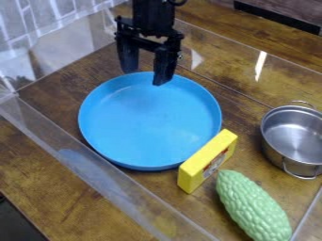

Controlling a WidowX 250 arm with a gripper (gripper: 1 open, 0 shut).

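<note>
My black gripper (149, 62) hangs over the back edge of a blue plate (149, 120), its two fingers spread apart with nothing visible between them. The plate is empty. A yellow box (206, 162) lies at the plate's front right, and a green bumpy vegetable-like object (254, 205) lies in front of it.
A steel pot (292, 141) stands at the right edge of the wooden table. A transparent strip runs diagonally across the lower left. The back right of the table is clear.
</note>
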